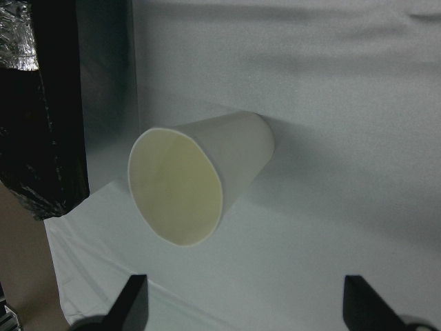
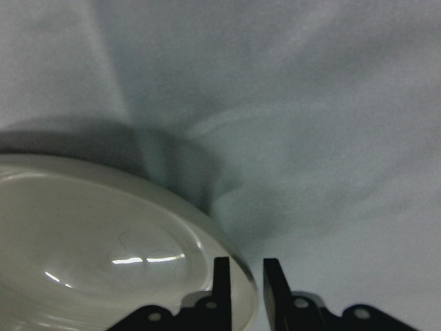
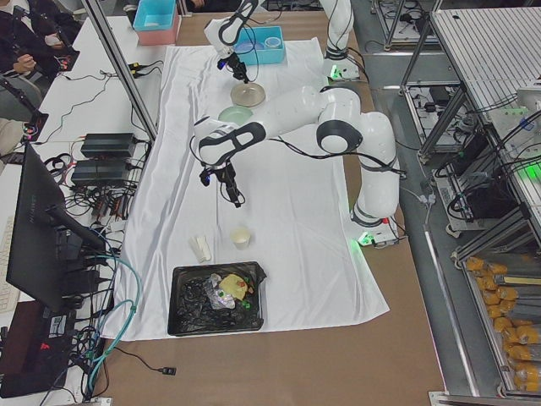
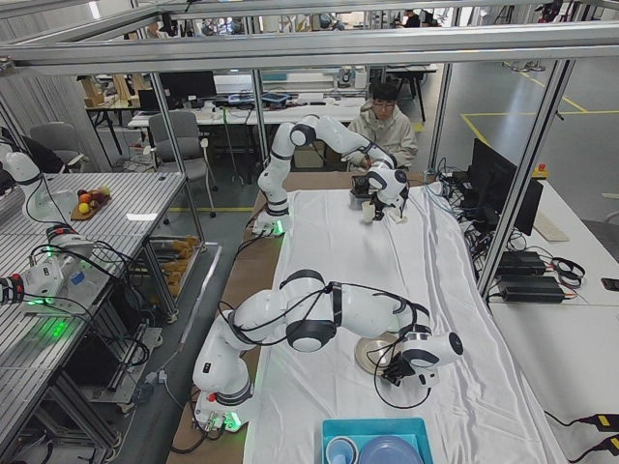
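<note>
A white cup (image 3: 241,238) stands on the cloth, with another white item (image 3: 199,249) beside it and a black lined tray (image 3: 182,309) holding crumpled waste nearby. My left gripper (image 3: 232,196) is above the cloth; in the left wrist view it stands open, the cup (image 1: 241,145) beyond its fingertips. My right gripper is at the rim of a beige plate (image 2: 103,227), its fingers slightly apart with the rim near or between them; whether it grips is unclear. A green plate (image 3: 234,115) lies beside the beige one in the camera left view.
A blue bin (image 4: 377,429) with dishes stands beyond the plates. The cloth between plates and cup is mostly clear. A monitor (image 3: 34,237), cables and frame posts line one side.
</note>
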